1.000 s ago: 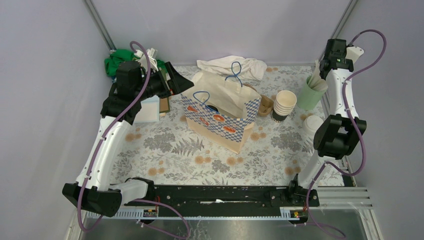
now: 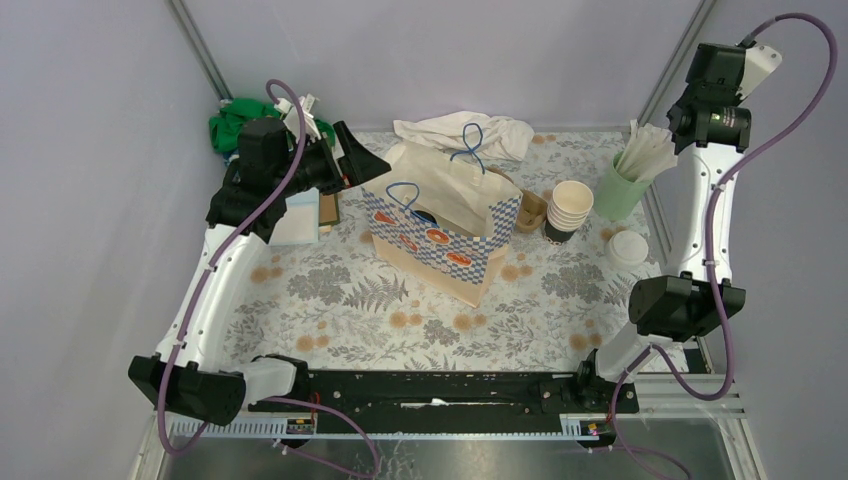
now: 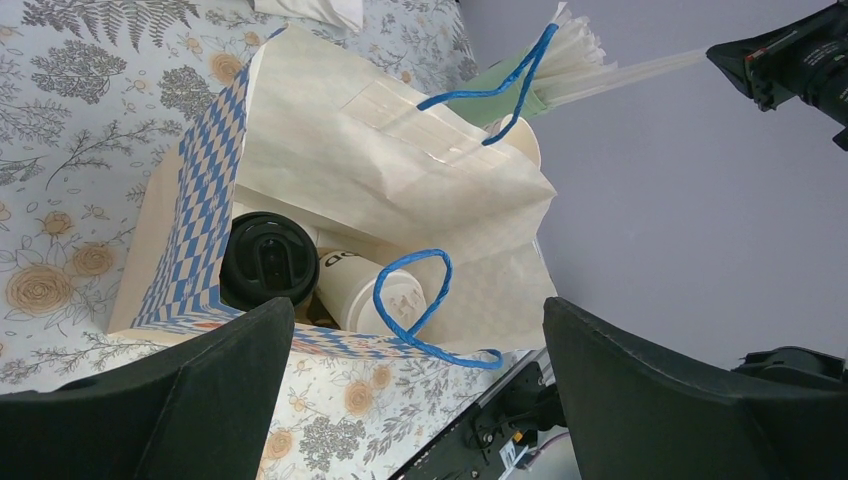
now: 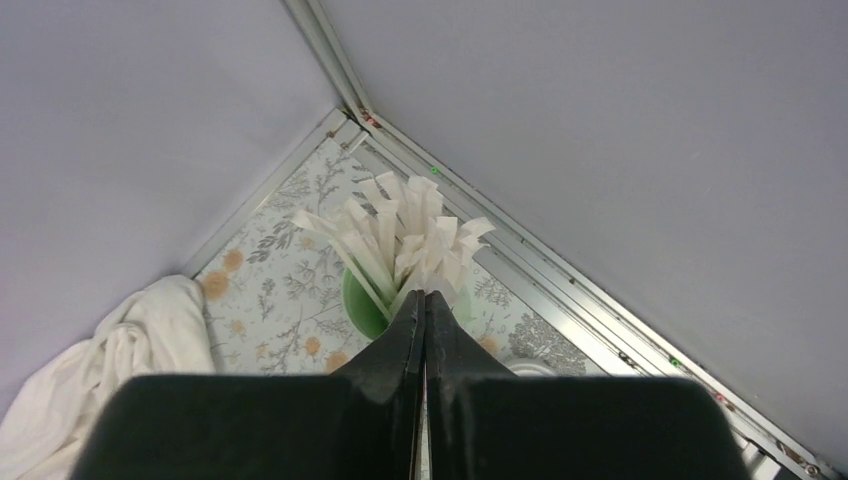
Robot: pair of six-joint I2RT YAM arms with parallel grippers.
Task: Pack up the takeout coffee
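Observation:
The checkered paper bag stands mid-table, holding a black-lidded cup and a white cup on its side. My left gripper hangs open above the bag's left end, empty. My right gripper is shut, high over the green container of wrapped straws. In the left wrist view a pale straw wrapper stretches from the container up to its tip; whether it is pinched is hard to tell in the right wrist view.
Stacked paper cups, a cardboard holder and white lids stand right of the bag. A white cloth and green cloth lie at the back. The front of the table is clear.
My right arm has risen and moved toward the back right, away from the straw container. My left arm has barely moved.

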